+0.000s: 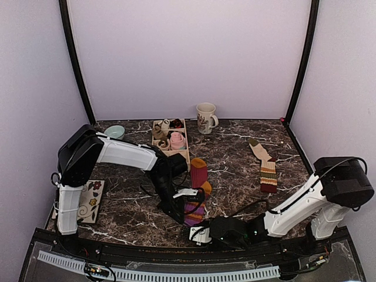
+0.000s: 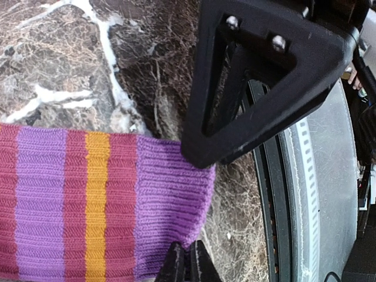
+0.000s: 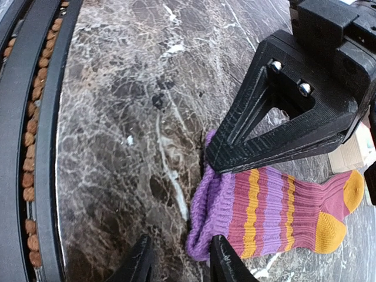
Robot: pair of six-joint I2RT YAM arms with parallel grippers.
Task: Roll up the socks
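A striped purple, red and orange sock (image 1: 198,176) lies flat near the front middle, its purple cuff toward the table's front. In the left wrist view my left gripper is low at the cuff (image 2: 170,194), shut on its edge. My right gripper is at the same cuff; in the right wrist view its fingertips stand apart just beside the cuff's folded edge (image 3: 208,217). The sock's orange toe and heel point away from the cuff.
A wooden organiser (image 1: 182,153) of rolled socks, a mug (image 1: 205,120) and a bowl (image 1: 114,132) stand at the back. A floral board (image 1: 91,205) lies left, another sock pair (image 1: 267,176) right. The table's front edge is close.
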